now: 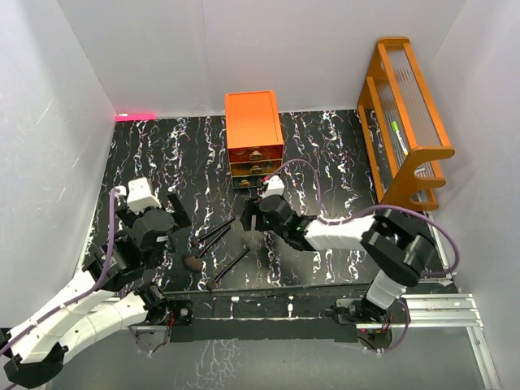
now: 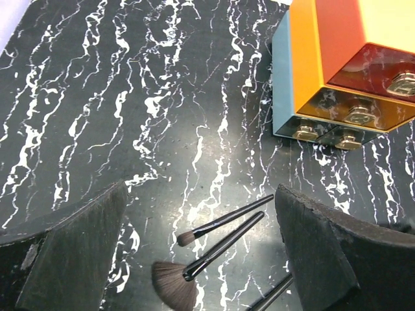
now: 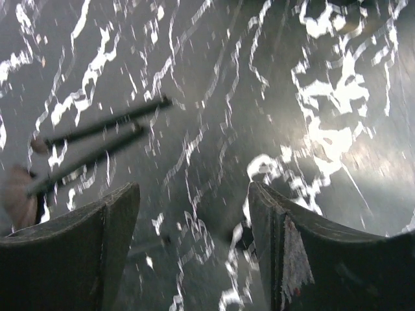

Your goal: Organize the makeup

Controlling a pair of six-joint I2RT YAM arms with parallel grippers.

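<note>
Three dark makeup brushes lie on the black marbled surface: a small one point(image 2: 227, 217), a fan-shaped one point(image 2: 224, 246) and a third point(image 1: 227, 270) nearer the front edge. To their left hovers my left gripper point(image 1: 153, 208), open and empty; its wrist view has the brushes beyond and between its fingers. My right gripper point(image 1: 252, 214) is open just to the right of the brush handles, in front of the drawer box, with nothing between its fingers. In the right wrist view the small brush point(image 3: 107, 123) lies at the left; the third is partly hidden behind a finger.
An orange drawer box point(image 1: 253, 119), drawers shut, stands against the back wall. At the right is a wooden rack point(image 1: 376, 122) with clear ribbed panels, holding a thin white-and-green item point(image 1: 399, 136). A bright pink strip shows along the edge of the marbled surface at the back left.
</note>
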